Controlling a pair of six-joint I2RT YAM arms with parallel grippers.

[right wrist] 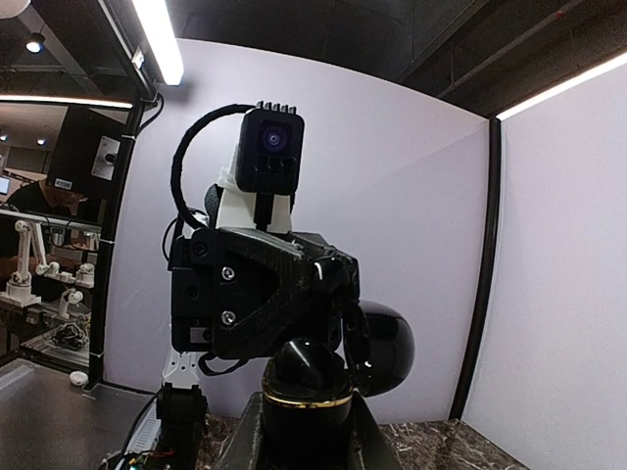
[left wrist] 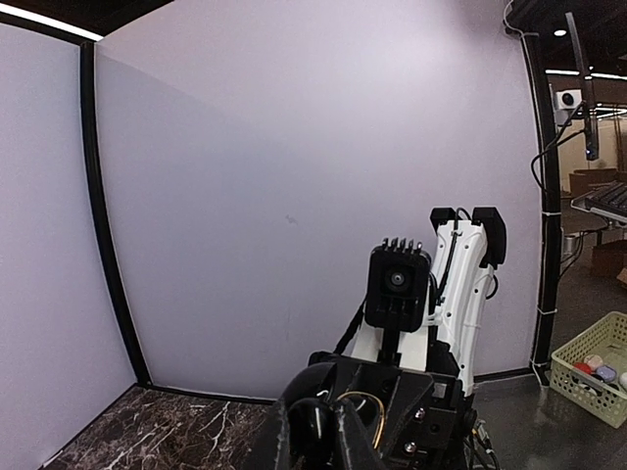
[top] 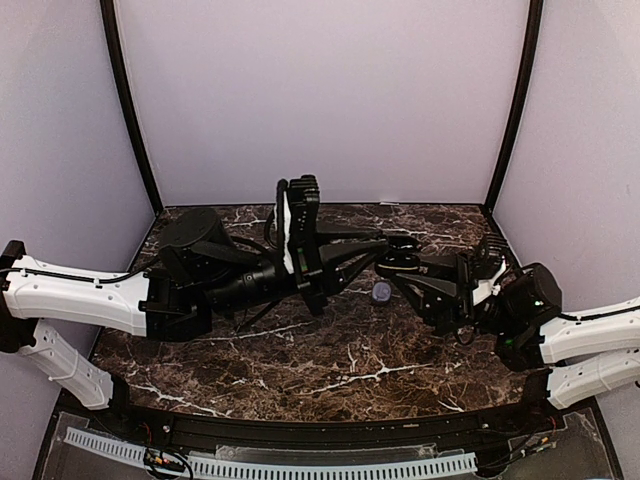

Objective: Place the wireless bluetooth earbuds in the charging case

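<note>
A round, glossy black charging case with a gold rim point(right wrist: 306, 399) is gripped by my right gripper point(top: 388, 272), above the table. Its upper black part point(top: 404, 241) lies right at the fingertips of my left gripper point(top: 384, 243), which reaches in from the left. In the left wrist view, the left fingers point(left wrist: 283, 439) stand a little apart with a shiny dark rounded shape point(left wrist: 312, 423) at them; whether they pinch it is unclear. No earbud can be told apart from the dark case and fingers.
A small grey-purple object point(top: 381, 292) rests on the brown marbled table point(top: 300, 365) below the grippers. The front half of the table is clear. Both wrists are close together over the middle.
</note>
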